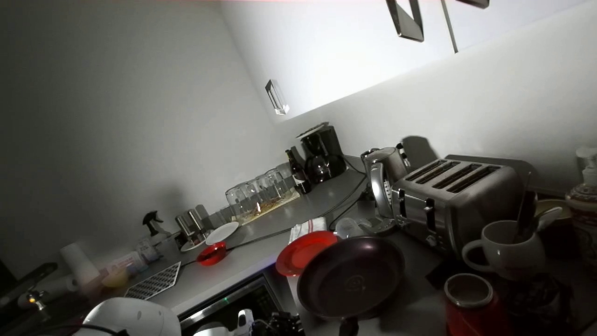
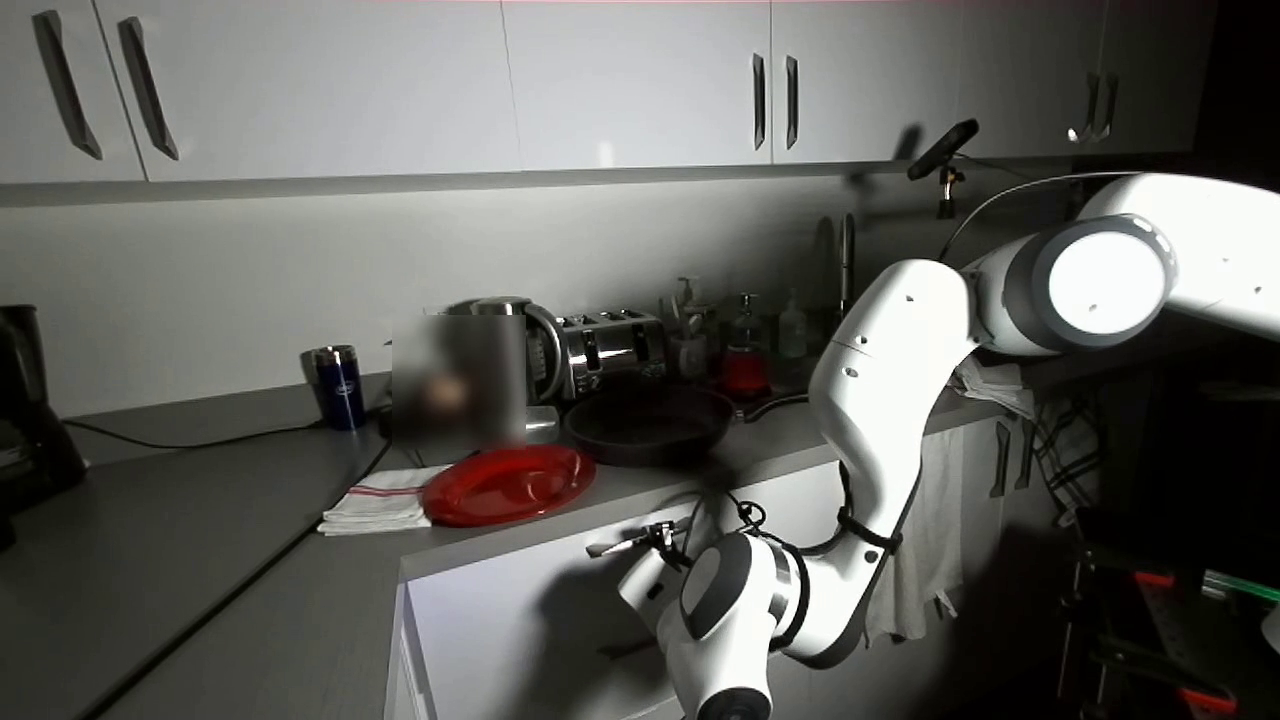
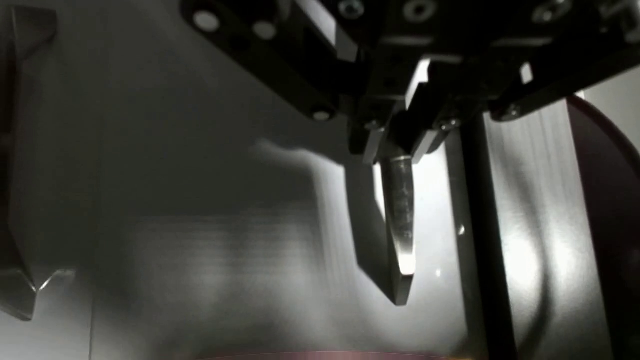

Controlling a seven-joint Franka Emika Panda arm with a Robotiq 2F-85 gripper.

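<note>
My gripper [image 2: 663, 534] hangs in front of the lower cabinet, just below the counter's front edge. In the wrist view its fingers are shut on a narrow, tapering metal utensil [image 3: 403, 210]. That utensil's exact kind is hard to tell; its free end points away from the fingers and touches nothing that I can make out. In exterior view 1 only part of the gripper shows at the bottom edge. A red plate [image 2: 510, 485] and a dark frying pan [image 2: 649, 424] rest on the counter above.
A striped towel [image 2: 381, 502] lies partly under the plate. Behind stand a toaster [image 1: 456, 196], a kettle [image 1: 389, 162] and a white mug [image 1: 508, 252]. A red bowl [image 1: 212, 254] sits farther along the counter. The counter's left stretch is mostly clear in exterior view 2.
</note>
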